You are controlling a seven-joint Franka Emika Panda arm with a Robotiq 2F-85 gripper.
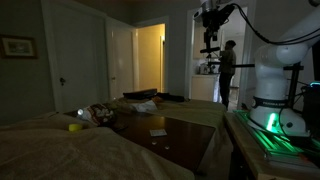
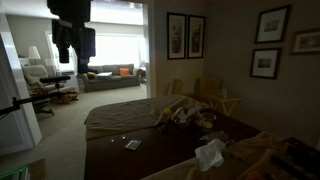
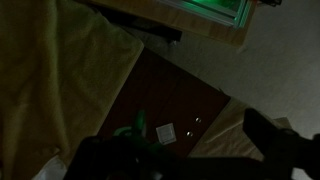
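Observation:
High above the dark brown table (image 1: pixel 185 145), my gripper (image 1: pixel 209 48) hangs at the upper right in the first exterior view. In the second exterior view the gripper (image 2: pixel 62 90) is a dark shape at upper left. In the dim wrist view its dark fingers (image 3: pixel 268 137) stand wide apart, with nothing seen held. A flat, pale square (image 3: pixel 166 133) lies on the table far below, small light bits beside it. Toward the far side is a cluttered heap (image 2: pixel 187 113) of objects, hard to make out, with a yellow item (image 1: pixel 75 127) near it.
Tan cloth (image 1: pixel 80 150) covers the table's sides. A crumpled white thing (image 2: pixel 209 154) and dark objects (image 1: pixel 142 95) lie toward the far edge. A person (image 1: pixel 227 70) stands in the doorway behind the arm. Bare table surrounds the pale square.

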